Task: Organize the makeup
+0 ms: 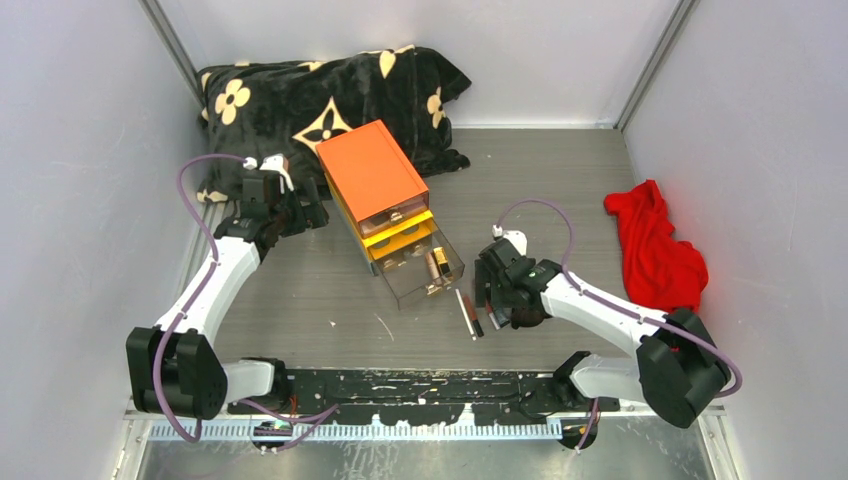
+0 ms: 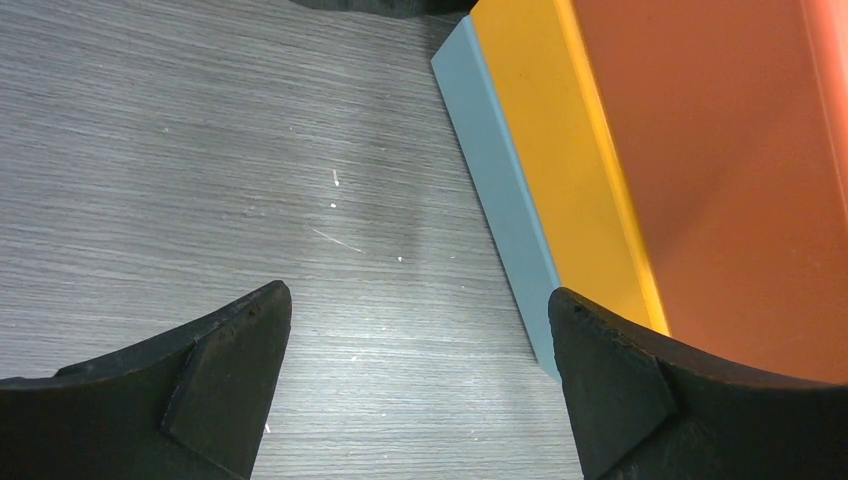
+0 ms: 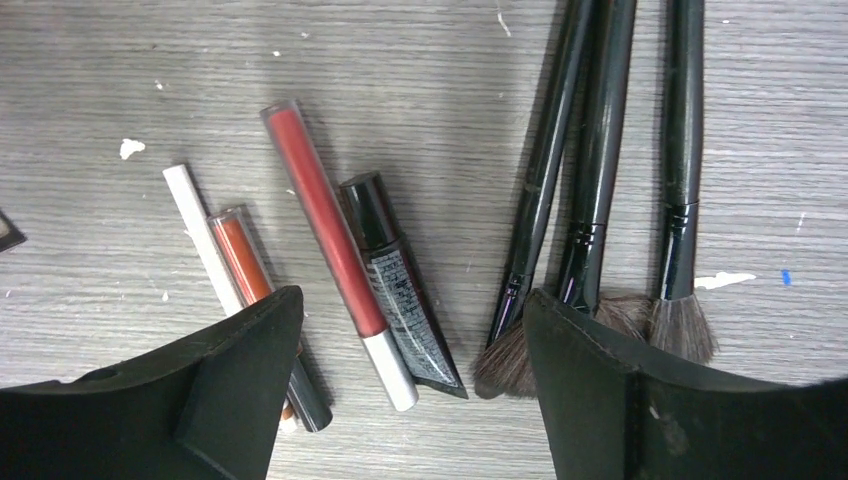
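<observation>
A drawer organizer (image 1: 365,175) with orange top stands mid-table, its clear bottom drawer (image 1: 398,280) pulled out with a few items inside. My right gripper is open above loose makeup: a red gloss tube (image 3: 318,200), black tube (image 3: 405,305), white pencil (image 3: 195,220), brown-orange tube (image 3: 240,255) and brushes (image 3: 680,150) with dark bristles. Nothing shows held between its fingers. My left gripper is open beside the organizer's left side, over bare table.
A black patterned blanket (image 1: 270,110) lies behind the organizer, and a red cloth (image 1: 655,250) at the right. The table is clear at left front and back right.
</observation>
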